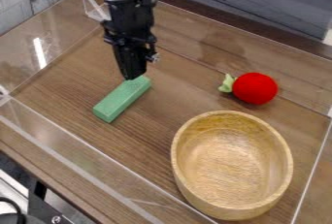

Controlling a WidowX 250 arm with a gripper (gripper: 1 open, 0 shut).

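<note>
A green block (122, 100) lies on the wooden table, left of centre. My black gripper (130, 51) hangs above and behind it, apart from it; whether its fingers are open or shut is hard to make out. A red tomato-like object (255, 88) with a green stem sits at the right. An empty wooden bowl (231, 165) stands at the front right.
The table (65, 112) is clear to the left and behind the block. Raised edges run along the back and far left.
</note>
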